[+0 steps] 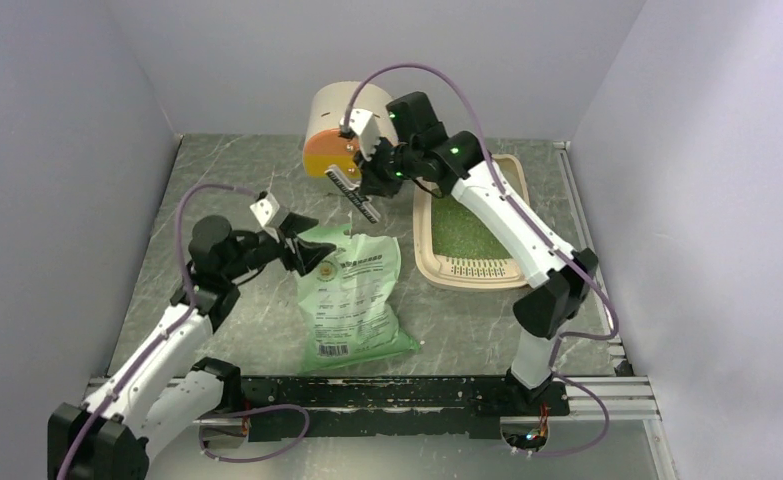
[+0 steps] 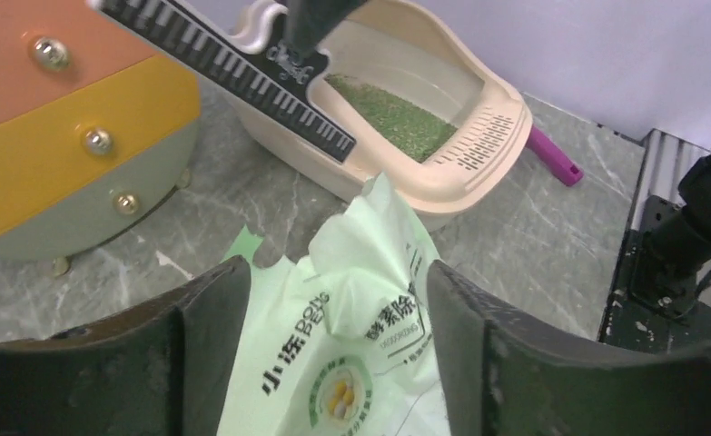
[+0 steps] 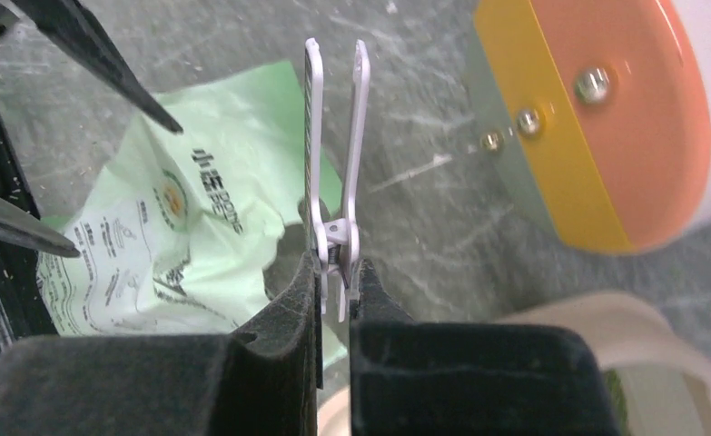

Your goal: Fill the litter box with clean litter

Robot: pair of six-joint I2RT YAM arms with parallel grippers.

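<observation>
The green litter bag [image 1: 352,310] lies at the front middle of the table, its crumpled top upright in the left wrist view [image 2: 370,263]. My left gripper [image 1: 317,240] hangs over its top, part open, nothing visible between its fingers. My right gripper [image 1: 367,178] is raised near the rounded box and shut on a slim clip-like tool [image 3: 356,145] with a black-and-white striped face [image 2: 270,95]. The cream litter box [image 1: 427,240] stands at right, with green litter [image 1: 467,230] inside.
A cream rounded box with orange and yellow front [image 1: 327,150] stands at the back. The table [image 1: 207,180] is clear at the left. A purple cylinder [image 2: 556,156] lies beside the litter box. Grey walls surround the table.
</observation>
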